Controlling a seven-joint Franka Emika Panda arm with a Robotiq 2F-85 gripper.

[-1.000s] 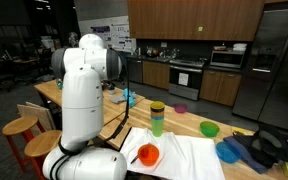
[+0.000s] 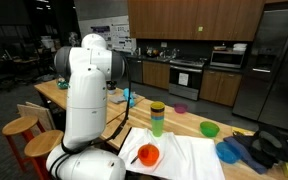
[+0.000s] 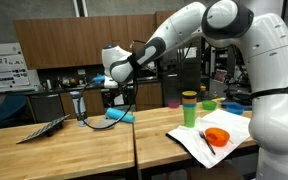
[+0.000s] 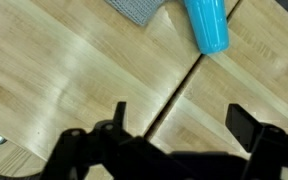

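Observation:
My gripper is open in the wrist view, its dark fingers wide apart and only bare wooden table between them. Ahead of it lies a blue object point(image 4: 208, 25) with a rounded end, close to the dark seam in the table. A grey textured piece point(image 4: 139, 8) shows at the top edge, left of the blue object. From the second exterior view, the blue object point(image 3: 121, 116) rests on the far part of the table, near the arm's lowered end. Neither exterior view shows the fingers clearly.
A stack of coloured cups point(image 2: 157, 118) stands by an orange bowl point(image 2: 148, 155) on a white cloth point(image 2: 189, 155). Green point(image 2: 210, 129) and blue point(image 2: 228, 152) bowls sit farther right. Stools point(image 2: 22, 126) flank the table. Much of the tabletop point(image 3: 44, 145) is bare.
In the first exterior view the arm's upper part has shifted slightly to the right. The objects on the table stay where they were.

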